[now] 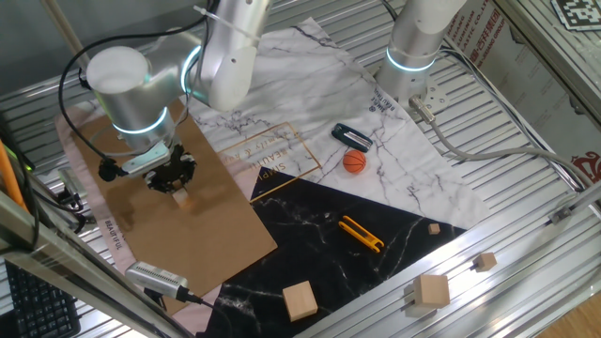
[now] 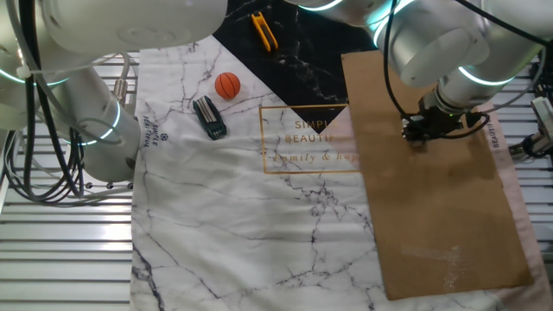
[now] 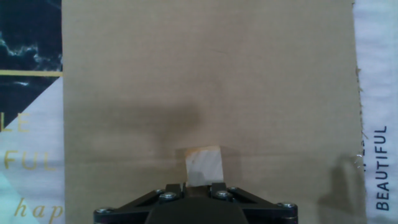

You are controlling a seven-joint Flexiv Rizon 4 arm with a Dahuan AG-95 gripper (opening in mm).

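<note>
Low over the brown cardboard, my gripper is shut on a small pale wooden block (image 3: 204, 166). In the wrist view the block projects past the fingertips, its near end hidden between them. In exterior view 1 the block (image 1: 182, 198) shows just below the gripper (image 1: 173, 178); whether it touches the cardboard cannot be told. Exterior view 2 shows the gripper (image 2: 418, 131) over the cardboard (image 2: 441, 225), with the block hidden there.
On the marble-pattern cloth lie an orange ball (image 1: 354, 161), a dark green stapler-like object (image 1: 352, 137), a yellow cutter (image 1: 362, 234) and a larger wooden block (image 1: 300, 300). More wooden blocks (image 1: 431, 291) sit toward the right. The cardboard's lower half (image 1: 207, 249) is clear.
</note>
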